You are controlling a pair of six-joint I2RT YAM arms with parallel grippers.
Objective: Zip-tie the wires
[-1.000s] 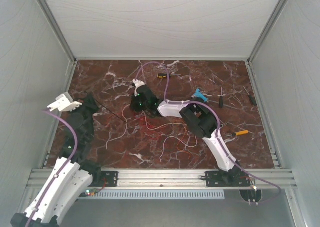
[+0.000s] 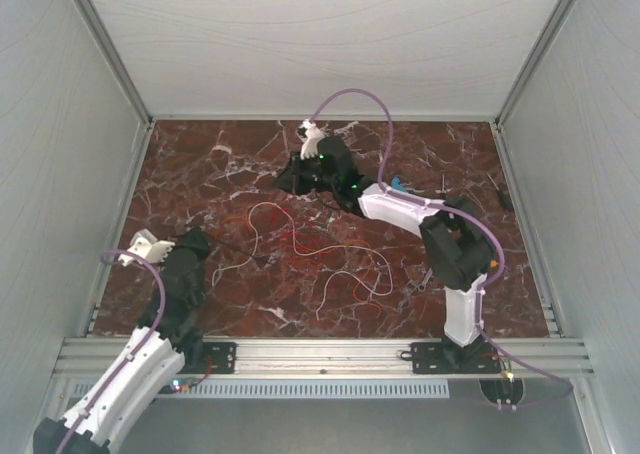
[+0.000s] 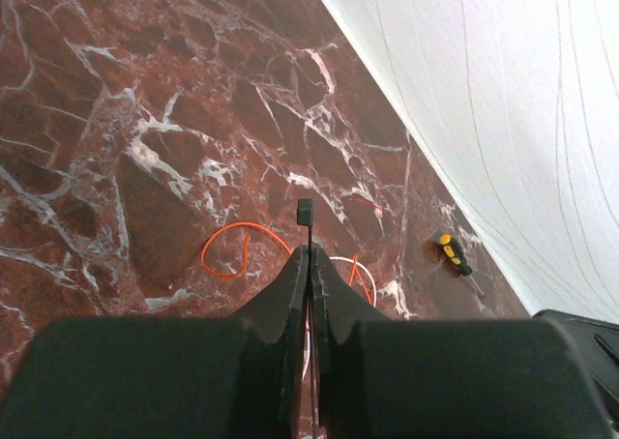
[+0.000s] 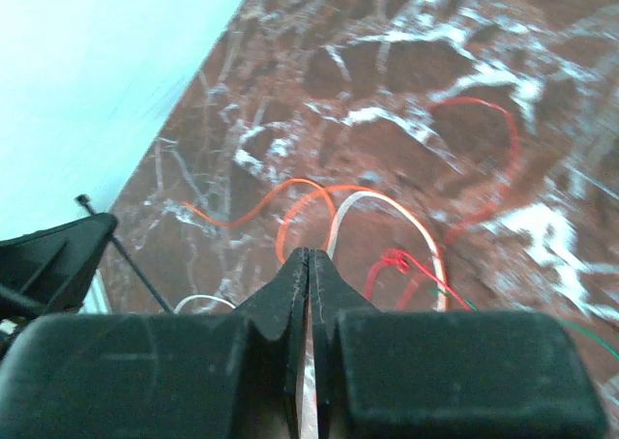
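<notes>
A thin black zip tie is held between the closed fingers of my left gripper (image 2: pixel 205 236), its square head sticking up past the tips; in the right wrist view the tie's tail (image 4: pixel 142 279) reaches toward the wires. White wire (image 2: pixel 282 212) and red wires (image 2: pixel 305 244) lie loosely curved over the middle of the table. An orange wire (image 4: pixel 253 210) and a red wire (image 4: pixel 397 256) run beyond my right gripper. That gripper is shut above the table behind the wires, and nothing shows between its fingers.
A yellow-and-black screwdriver (image 3: pixel 452 252) lies near the wall. On the right are a blue tool (image 2: pixel 398 185), partly behind the right arm, and a dark tool (image 2: pixel 503 196) by the side wall. The table's back left is clear.
My right gripper has moved back and to the right, away from the wires; its arm now covers an orange-handled tool. The left gripper has shifted slightly right and frontward with the zip tie.
</notes>
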